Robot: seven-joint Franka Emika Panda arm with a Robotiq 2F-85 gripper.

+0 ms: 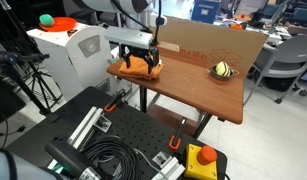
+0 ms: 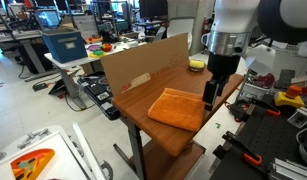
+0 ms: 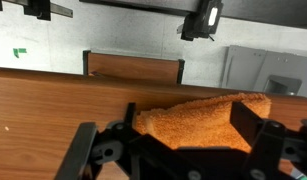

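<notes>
An orange cloth lies crumpled near the left end of the brown wooden table. Low over it hangs my gripper, pointing down, its two black fingers spread wide. In the wrist view the cloth fills the lower part between and beyond the open fingers, and nothing is pinched. Exterior view 2 has the cloth spread on the near end of the table, with the gripper above its right side. Whether the fingertips touch the cloth cannot be told.
A bowl with a yellow and dark item stands toward the table's far right. A brown cardboard panel rises along the back edge. The table's middle and right front are bare. A yellow box with a red button sits at the front.
</notes>
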